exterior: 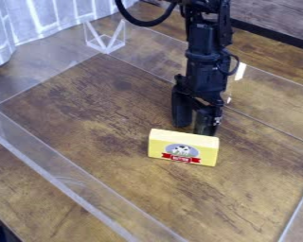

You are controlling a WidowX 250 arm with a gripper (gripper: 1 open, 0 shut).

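A pale yellow butter box (182, 149) with a cow picture and red label lies on the wooden floor of the tray, just in front of my black gripper (197, 123). The gripper hangs low over the wood near the middle of the view, its fingers apart. Dark fingers against dark parts make the exact gap hard to see; nothing shows held between them.
Clear plastic walls (53, 165) edge the work area. A clear plastic stand (103, 36) is at the back left, beside a white curtain (18, 19). The wooden floor to the left of the box is clear.
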